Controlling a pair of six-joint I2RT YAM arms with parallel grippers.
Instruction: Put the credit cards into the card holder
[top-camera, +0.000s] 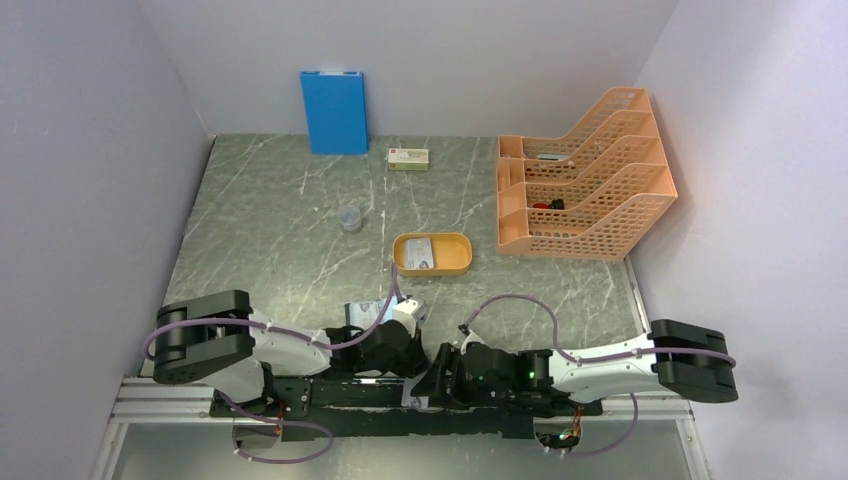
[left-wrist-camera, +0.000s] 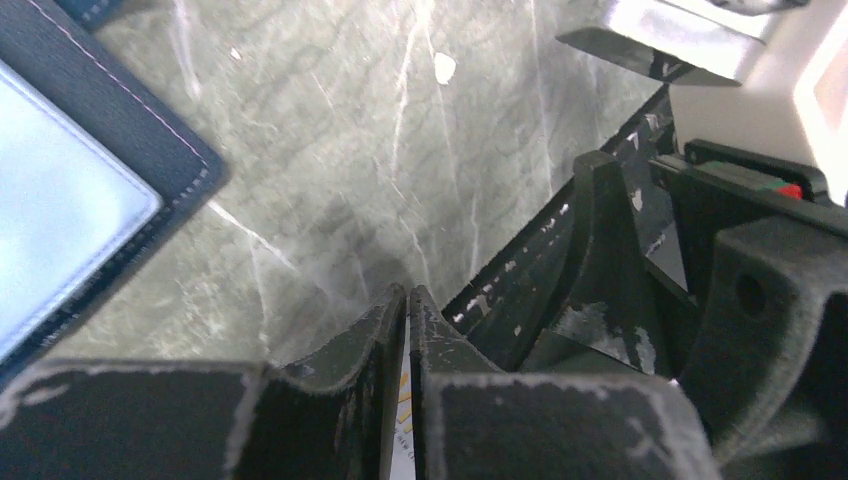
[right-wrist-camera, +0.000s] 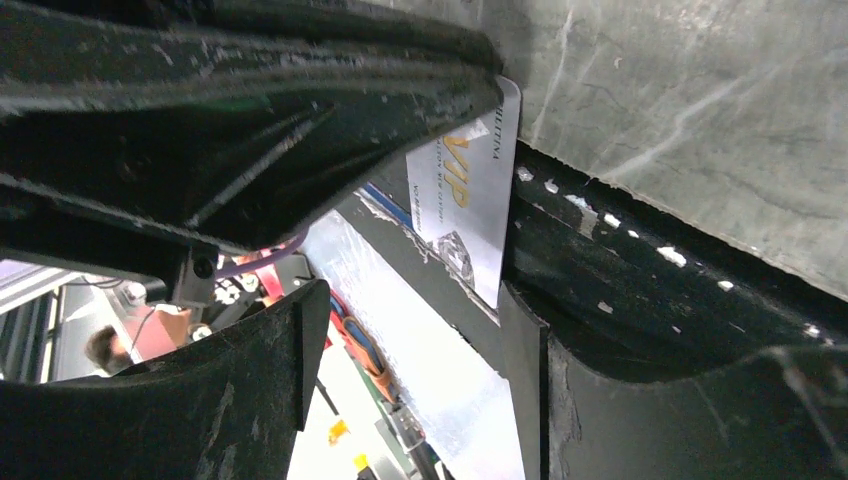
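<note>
A silver card with gold VIP lettering hangs from my left gripper, which is shut on it; in the left wrist view a strip of the card (left-wrist-camera: 404, 425) shows between the fingers. My right gripper stands open below the card's free end, one finger near its lower corner, with no grip on it. From above, the card (top-camera: 413, 388) is at the table's front edge between both grippers. What looks like the card holder (left-wrist-camera: 185, 180), navy-edged with a pale panel, lies on the table left of my left gripper, partly hidden by the arm from above.
A yellow tray (top-camera: 458, 270) with another card (top-camera: 420, 253) in it stands mid-table. An orange rack (top-camera: 590, 240) is at the right, a small box (top-camera: 408, 160) and blue folder (top-camera: 335, 112) at the back. A clear cup (top-camera: 350, 218) stands left of centre.
</note>
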